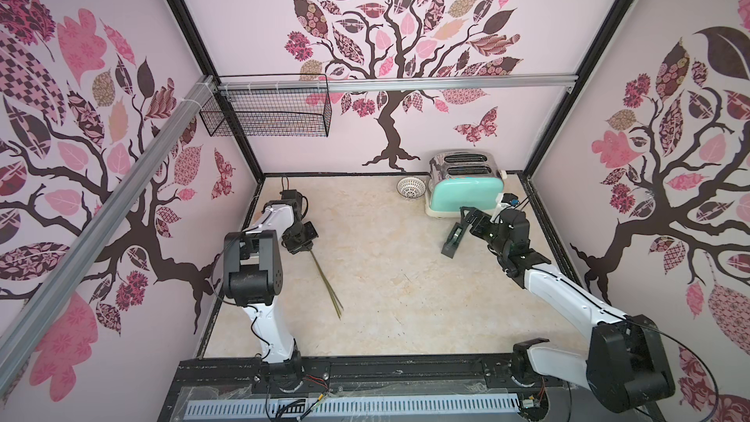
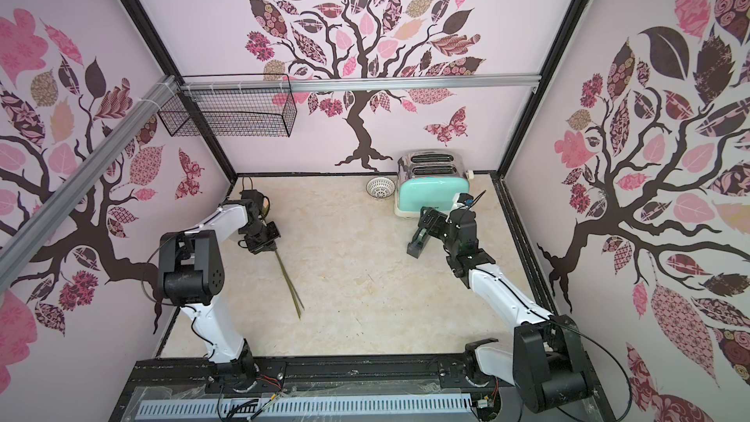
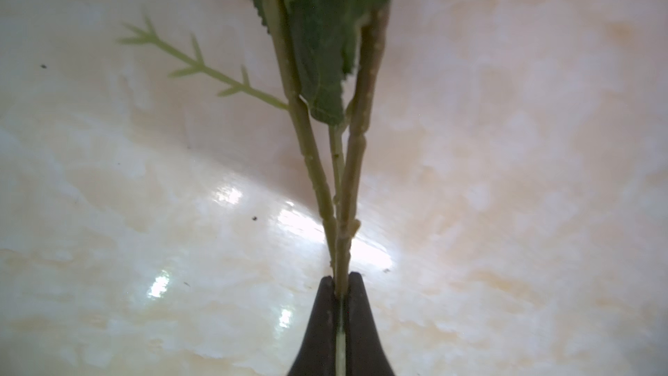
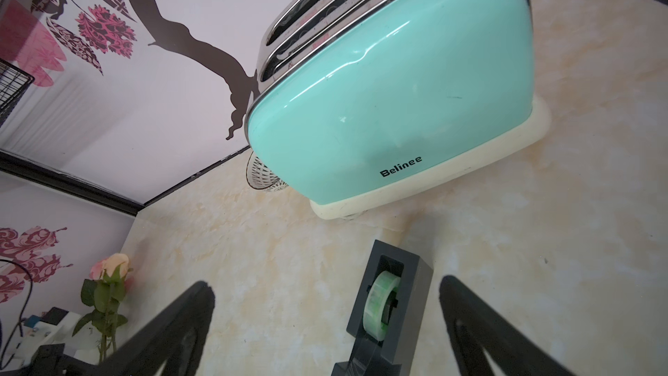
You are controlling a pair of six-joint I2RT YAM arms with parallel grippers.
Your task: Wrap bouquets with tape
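Note:
In the left wrist view, flower stems (image 3: 355,146) run together into a narrow bundle, and my left gripper is shut on them. Dark green leaves (image 3: 320,34) hang above that grip. From the top left, the stem ends (image 1: 331,290) stretch toward the front of the table. Pink and peach roses (image 4: 111,264) show at the left edge of the right wrist view. My right gripper stands open and empty. Between and beyond its spread fingers lies a black tape dispenser (image 4: 414,299) holding a greenish tape roll (image 4: 379,305), just in front of the toaster.
A mint toaster (image 1: 467,194) stands at the back right, close to the right gripper. Beside it sits a white perforated bowl (image 1: 411,187). A wire basket (image 1: 269,111) hangs above the back left. The table's middle and front are bare.

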